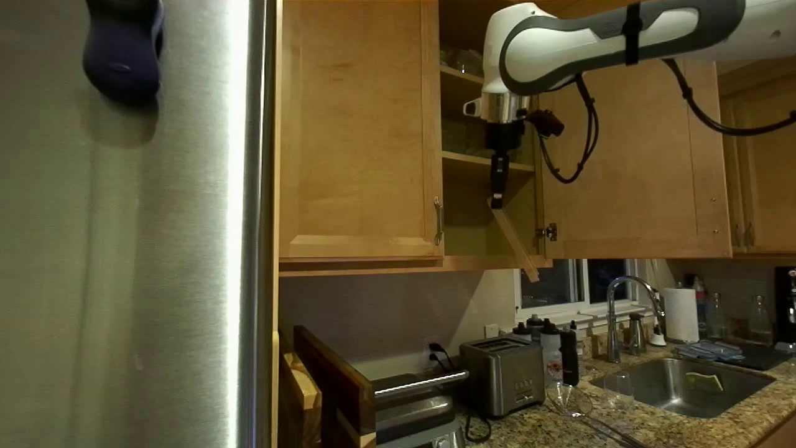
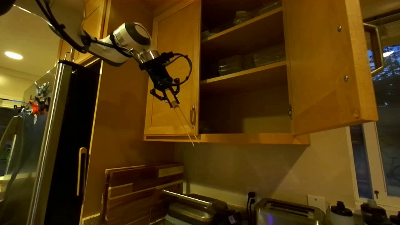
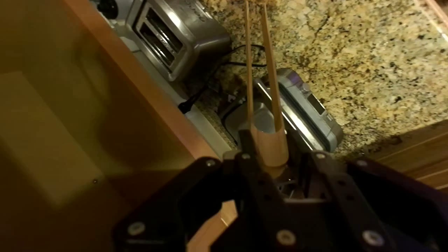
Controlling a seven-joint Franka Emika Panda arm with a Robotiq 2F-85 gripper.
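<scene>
My gripper is shut on the joined end of a pair of light wooden tongs (image 3: pixel 272 147). In the wrist view the two thin prongs point away, slightly apart, over the counter. Exterior view 1 has the tongs (image 1: pixel 515 240) slanting down to the right below the gripper (image 1: pixel 497 203), in front of the open cabinet's lowest shelf space. From exterior view 2, the gripper (image 2: pixel 174 103) is tilted, and the tong tips hang about level with the cabinet's bottom edge (image 2: pixel 247 138).
The right cabinet door (image 2: pixel 326 67) stands open; the left door (image 2: pixel 172 75) is closed. Glassware sits on the upper shelves, while the lowest space looks mostly empty. Below are a toaster (image 1: pixel 503 376), a metal-handled appliance (image 1: pixel 418 407), cutting boards (image 2: pixel 142 191) and a strainer (image 1: pixel 571 401).
</scene>
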